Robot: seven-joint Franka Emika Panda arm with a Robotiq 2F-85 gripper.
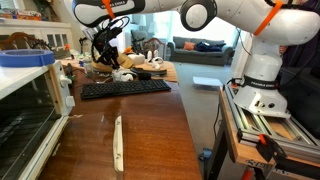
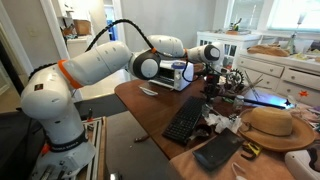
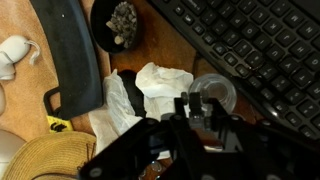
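Observation:
My gripper reaches in from the bottom of the wrist view, its dark fingers close together on a clear, round, cup-like thing [image 3: 222, 89]. The fingers hide part of that thing, so its full shape cannot be made out. It is beside the black keyboard [image 3: 262, 45], over the brown table. Crumpled white cloth or paper [image 3: 164, 85] lies just left of it. In exterior view 1 the gripper [image 1: 108, 56] is behind the keyboard [image 1: 125, 88], among clutter. From the other side, exterior view 2 has the gripper [image 2: 212, 88] low by the keyboard [image 2: 185, 119].
A black bowl [image 3: 101, 18] with grey stones in it, a dark flat board [image 3: 72, 55] and a woven straw hat [image 3: 45, 158] crowd the left of the wrist view. The table's near half [image 1: 160, 125] is mostly bare, apart from a pale strip [image 1: 118, 145].

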